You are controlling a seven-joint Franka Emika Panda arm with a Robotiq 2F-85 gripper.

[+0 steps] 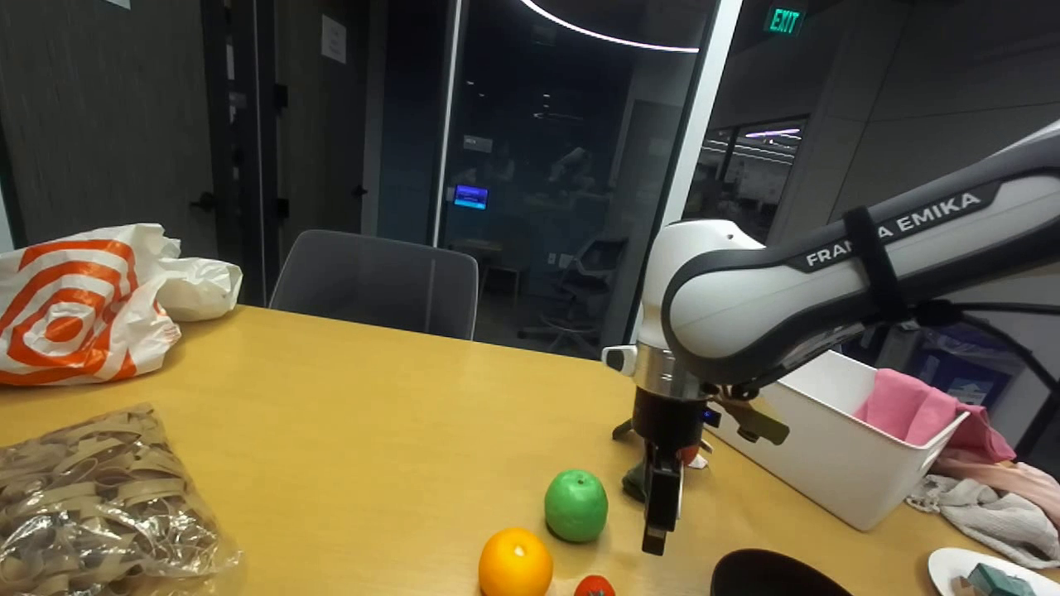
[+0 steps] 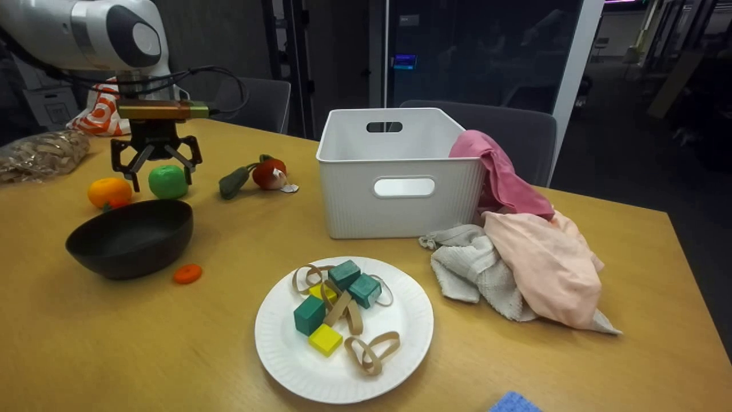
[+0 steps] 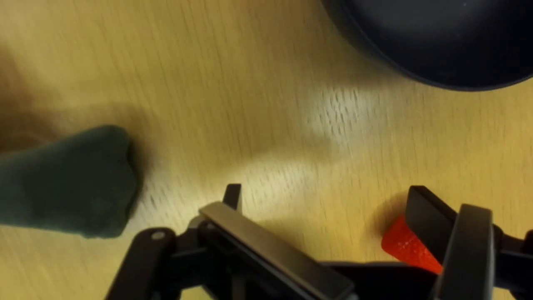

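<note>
My gripper (image 1: 661,531) is open and points straight down, low over the table to the right of the green apple (image 1: 576,506) in exterior view 1. From exterior view 2, its fingers (image 2: 188,174) overlap the green apple (image 2: 167,182), behind the black bowl (image 2: 130,238). The wrist view shows bare table between the fingertips of the gripper; part of a red object (image 3: 407,246) shows beside one finger, and a dark green vegetable (image 3: 70,185) lies off to the left. The bowl (image 3: 439,45) fills the upper right there.
An orange (image 1: 516,563) and a small red item (image 1: 594,586) sit near the apple. A white bin (image 2: 405,206) with pink cloth, crumpled cloths (image 2: 542,268) and a plate (image 2: 278,357) of blocks and bands occupy the other side. Mid-table on the left of exterior view 1 is clear.
</note>
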